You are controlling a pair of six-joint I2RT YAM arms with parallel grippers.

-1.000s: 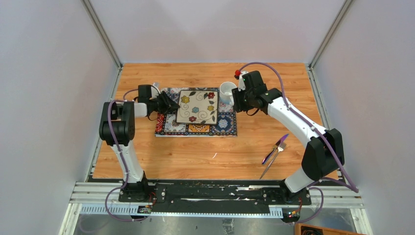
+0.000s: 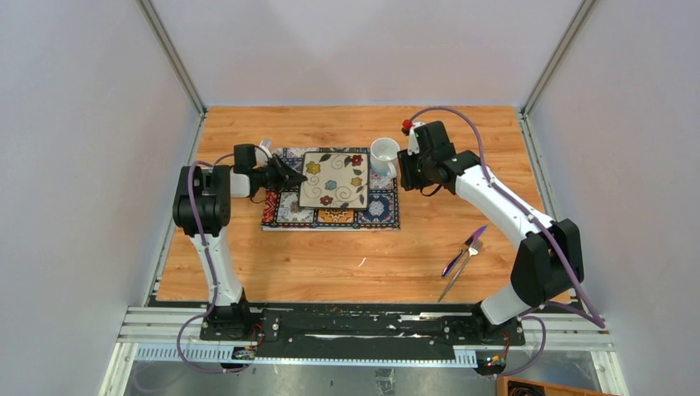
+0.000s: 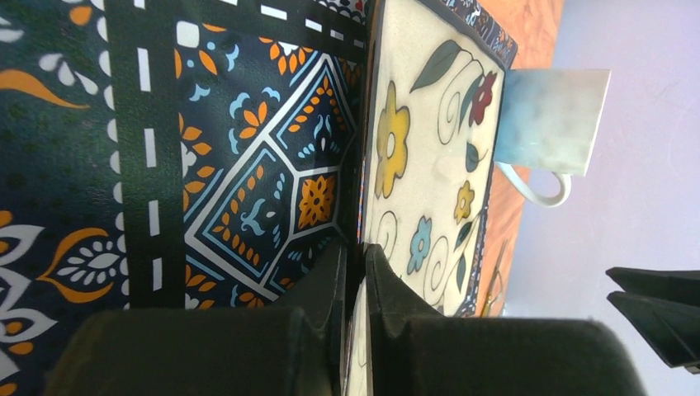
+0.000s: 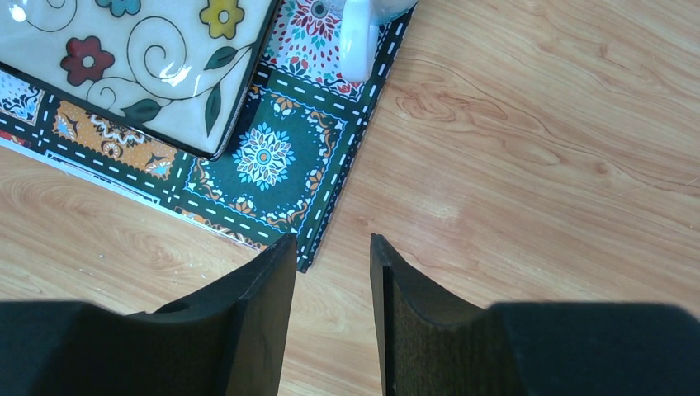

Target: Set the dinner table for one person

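Observation:
A patterned placemat (image 2: 376,219) lies near the table's middle, with a square flowered plate (image 2: 334,177) on it. My left gripper is shut on the plate's left edge. At the mat's upper right corner stands a white mug (image 2: 383,153), its handle (image 4: 357,41) toward the front in the right wrist view. To the right of the mug, my right gripper is open with nothing between its fingers, over the bare wood beside the mat's corner. A fork (image 2: 466,260) and a knife with a purple handle (image 2: 451,262) lie together at the front right.
A small white scrap (image 2: 361,261) is on the wood in front of the mat. Bare table (image 2: 347,285) stretches along the front and at the back right.
The plate and my left gripper have shifted very slightly to the right. My right gripper has drawn a little to the right, away from the mug.

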